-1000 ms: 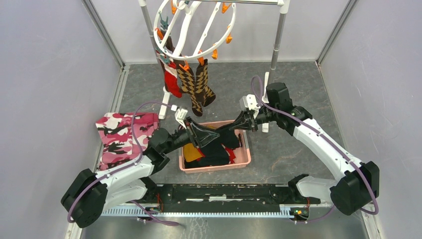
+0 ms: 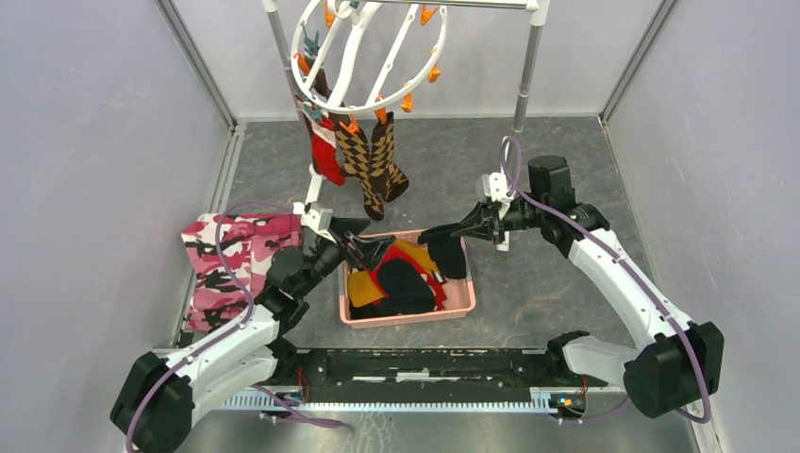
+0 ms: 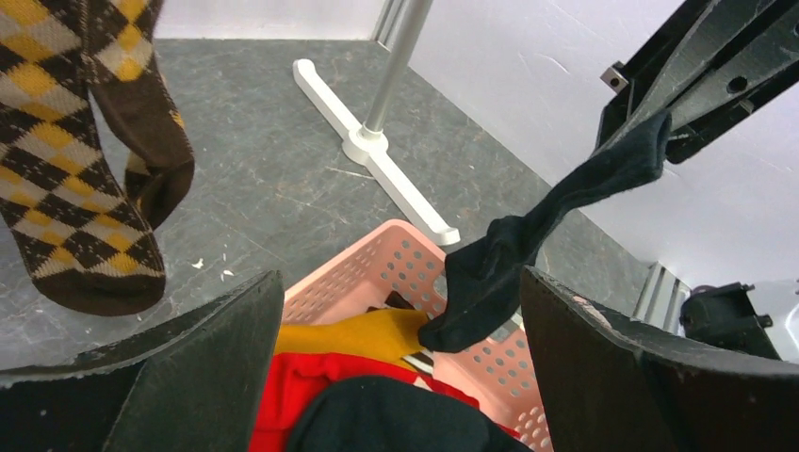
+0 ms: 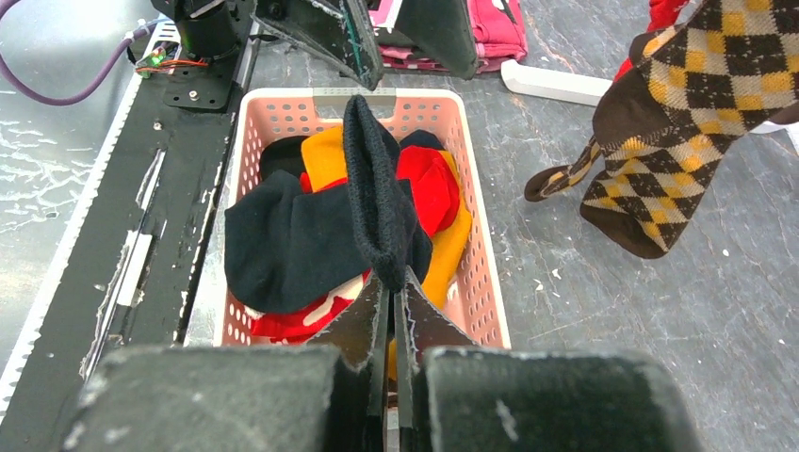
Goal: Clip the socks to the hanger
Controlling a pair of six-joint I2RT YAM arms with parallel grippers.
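My right gripper is shut on the edge of a black sock, which hangs from its fingertips over the basket. The left wrist view shows the same black sock stretching down from the right fingers. My left gripper stands open over the basket's left side, with nothing between its fingers. Above the back of the floor hangs the white round hanger with orange clips. Brown argyle socks and a red-and-white sock hang from its left part.
Below both grippers is the pink basket, holding black, red and mustard socks. A pink camouflage cloth lies at the left. The hanger's stand pole rises at the back right. Floor between basket and hanger is clear.
The left gripper has drawn back to the left, away from the right one. My right gripper has moved slightly right with the black sock, widening the gap between them.
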